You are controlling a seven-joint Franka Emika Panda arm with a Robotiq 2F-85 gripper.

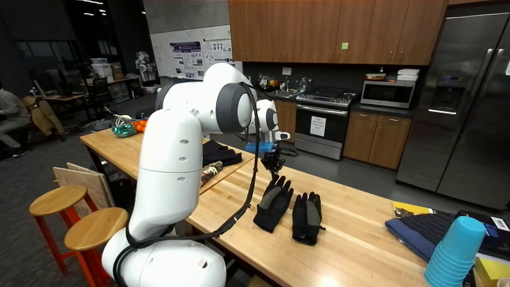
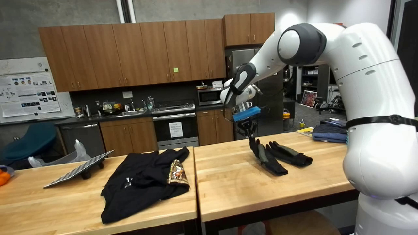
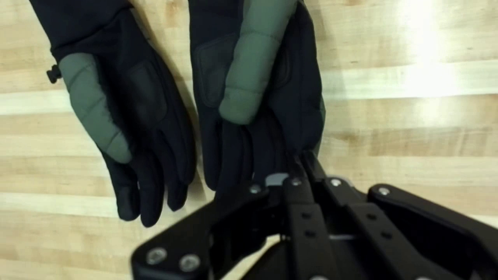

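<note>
Two black gloves with grey-green thumbs are on the wooden table. My gripper is shut on the fingertip end of one, the left glove in exterior view 1. In exterior view 2 this held glove slants, its finger end raised toward the gripper and its cuff low at the table. Beside it the other glove lies flat, palm up, apart from my fingers. The exact pinch point is dark against the black fabric in the wrist view.
Blue stacked cups and a folded dark knit cloth occupy the table's right end in exterior view 1. A black garment is spread on the adjoining table. Bare wood lies in front of the gloves.
</note>
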